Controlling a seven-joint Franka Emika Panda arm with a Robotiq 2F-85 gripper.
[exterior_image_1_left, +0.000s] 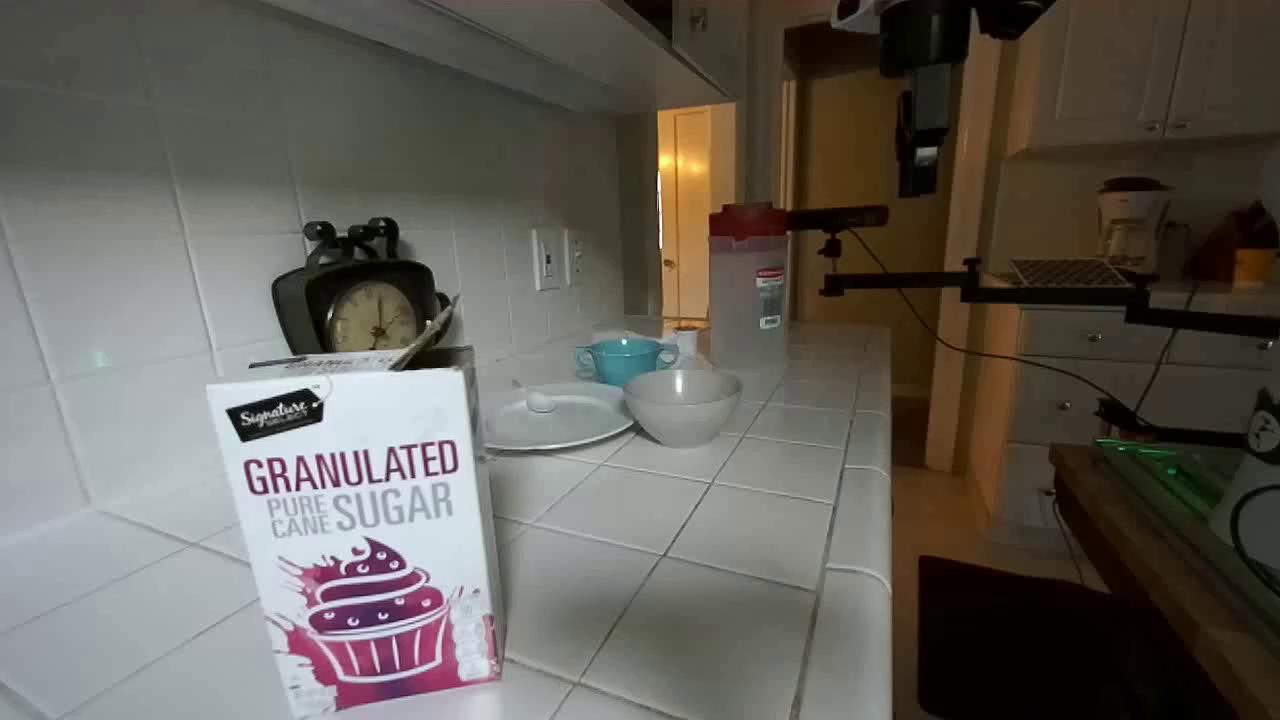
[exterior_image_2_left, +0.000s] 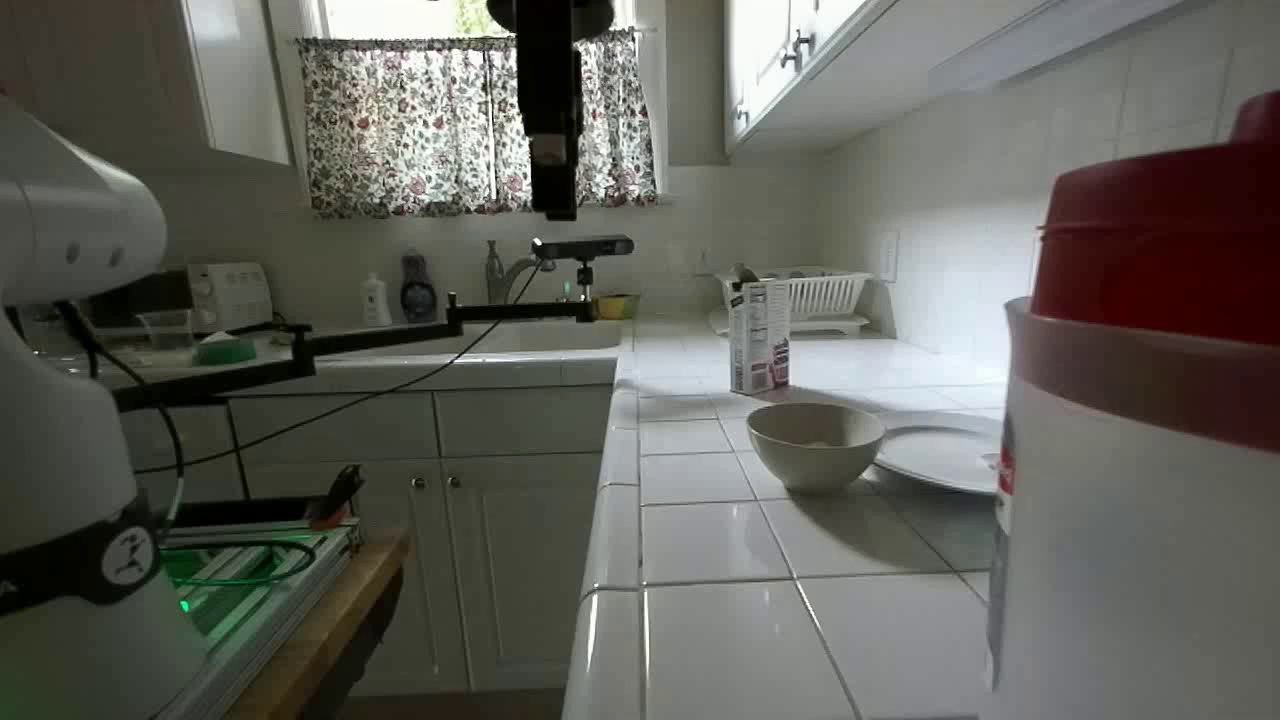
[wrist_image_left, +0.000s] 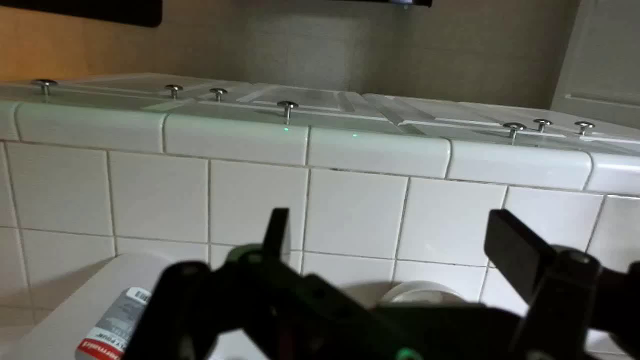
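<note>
My gripper stands open in the wrist view, its two dark fingers wide apart with countertop tiles and the rim of a pale bowl showing between them. In the first exterior view the gripper hangs high, above the level of the counter. A sugar box stands upright in the foreground there, its top flap raised. Farther back are a pale bowl, a white plate with a small white spoon-like piece, and a blue two-handled cup. The second exterior view shows the bowl beside the plate.
A tall red-lidded container stands on the counter, large at the right of the second exterior view. A dark clock-like scale sits behind the box. A camera on a jointed black arm projects near the counter edge. Tiles along the front edge are clear.
</note>
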